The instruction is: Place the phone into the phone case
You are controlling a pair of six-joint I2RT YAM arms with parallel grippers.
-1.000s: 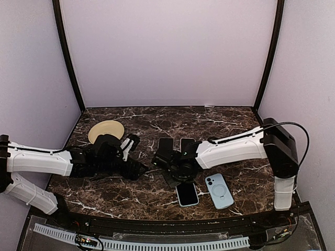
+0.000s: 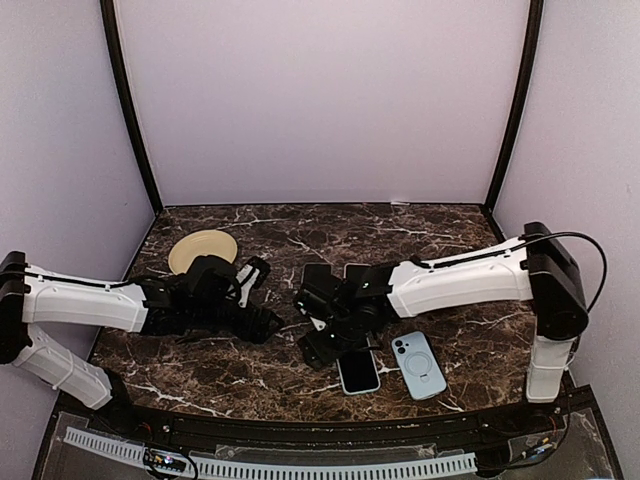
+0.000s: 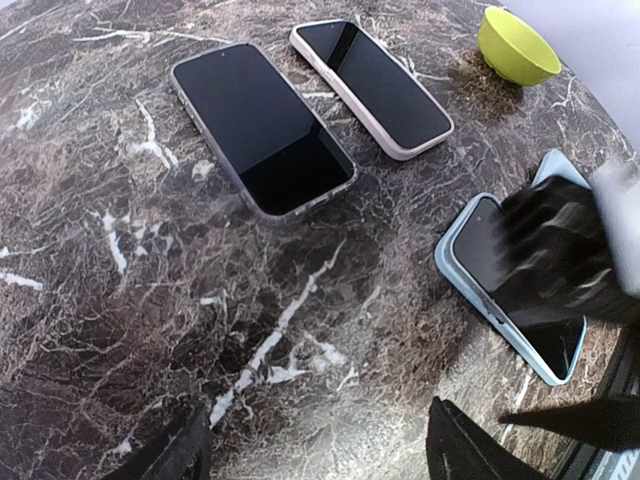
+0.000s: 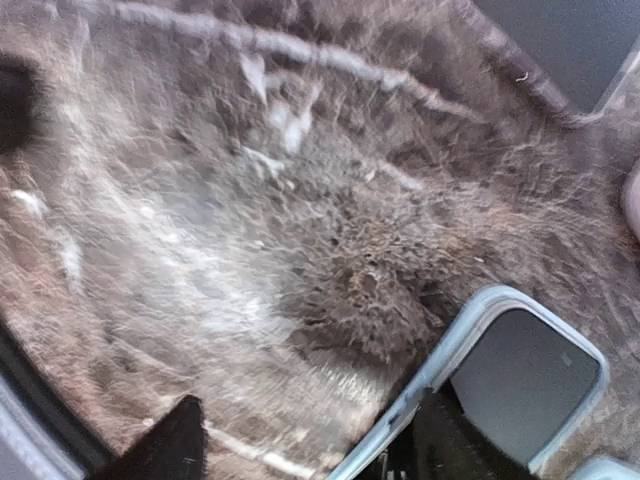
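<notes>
A light blue phone case (image 2: 419,365) with a ring on its back lies at the front right. Left of it lies a phone with a light blue rim (image 2: 358,375), dark screen up, also in both wrist views (image 4: 525,375). My right gripper (image 2: 325,348) is low over that phone's upper end, its fingers apart in the right wrist view, with nothing visible gripped. My left gripper (image 2: 260,322) hangs over the table to the left, open and empty in the left wrist view.
A dark phone (image 3: 264,130) and a pink-rimmed phone (image 3: 372,88) lie behind. A yellow bowl (image 3: 516,45) stands to the right of them, a beige plate (image 2: 203,248) at the back left. The front left table is clear.
My left arm is nearly unchanged.
</notes>
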